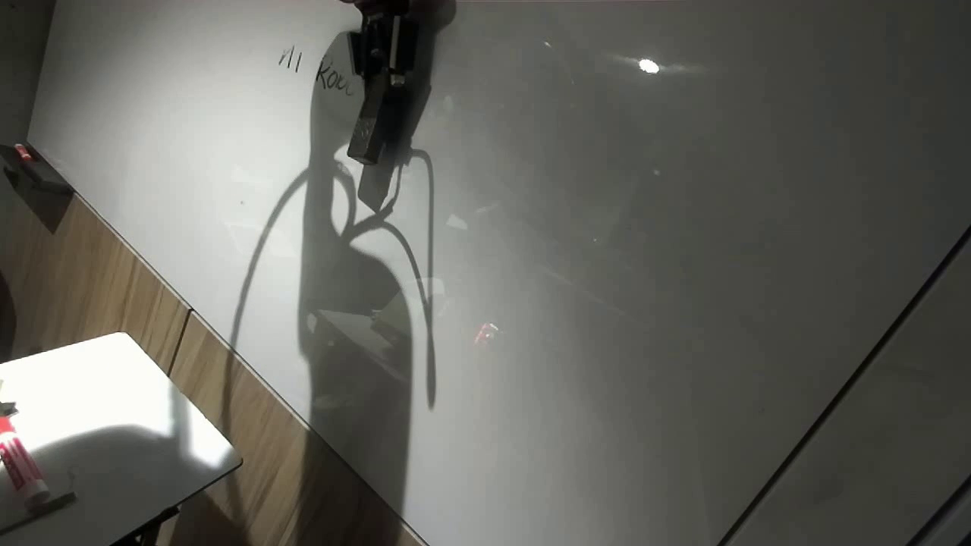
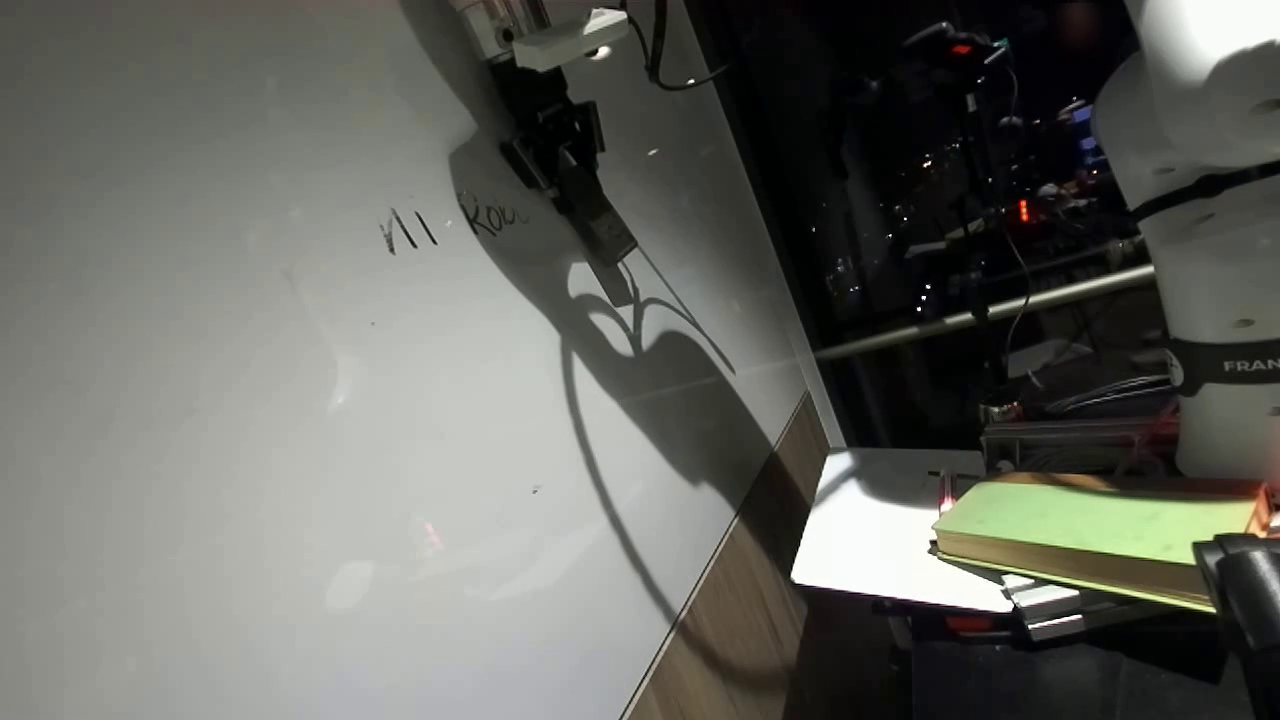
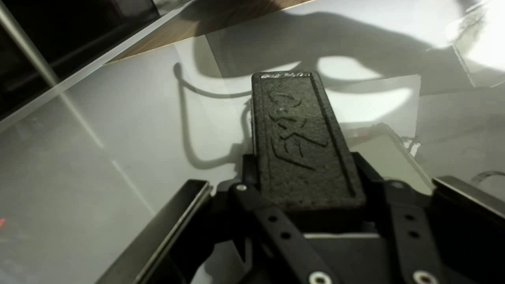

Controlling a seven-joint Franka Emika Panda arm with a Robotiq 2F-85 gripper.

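A dark block-shaped whiteboard eraser, with embossed lettering on its upper face, is clamped between the fingers of my gripper. Exterior view 1 has the eraser pointing down the whiteboard, close to its surface; whether it touches cannot be told. In exterior view 2 my gripper is near the top, holding the eraser. Black handwriting that looks like "Rob" or "Row" lies just beside the gripper, its end perhaps hidden. Several short black strokes stand left of it.
A small white table holds a red-and-white marker. The robot's base and a green book are at the right in exterior view 2. Much of the board is bare; the arm's shadow crosses it.
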